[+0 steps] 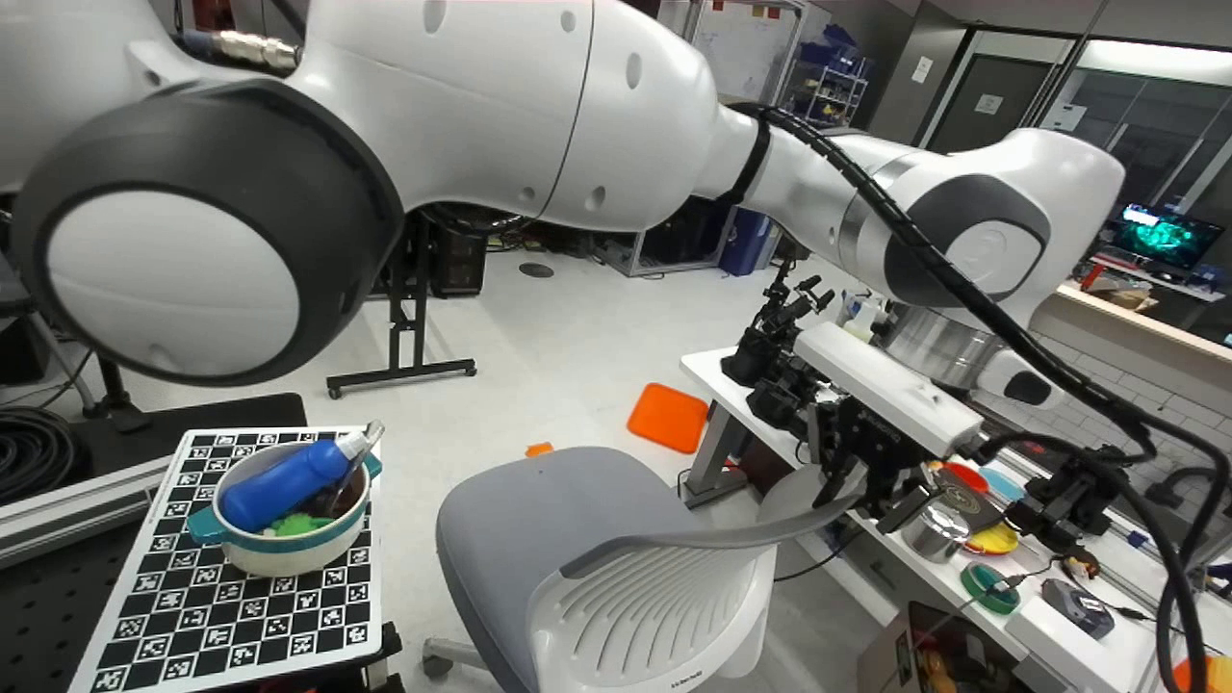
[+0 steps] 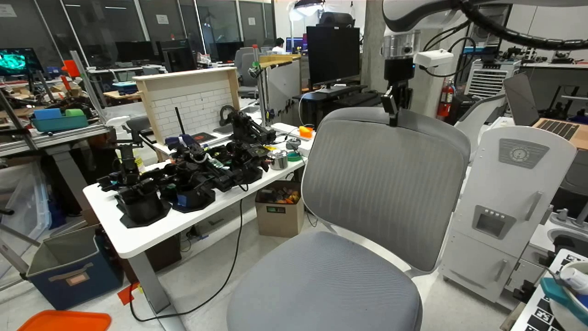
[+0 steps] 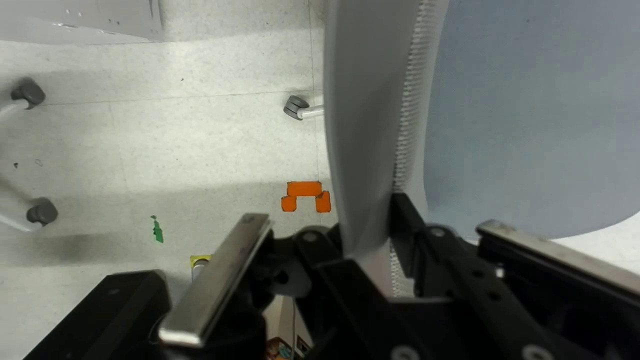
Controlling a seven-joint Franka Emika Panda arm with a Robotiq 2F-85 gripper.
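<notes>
A grey office chair stands on the floor, its seat in front and its mesh backrest upright behind it. At the backrest's top edge, my gripper points down with one finger on the near face. In the wrist view that edge runs between the black fingers, and the gripper is shut on it. The chair hides the far finger in exterior view 2.
A white table with black robot arms stands beside the chair. A toy kitchen unit is close on the other side. On a checkered board, a pot holds a blue bottle. Open floor lies beyond the seat.
</notes>
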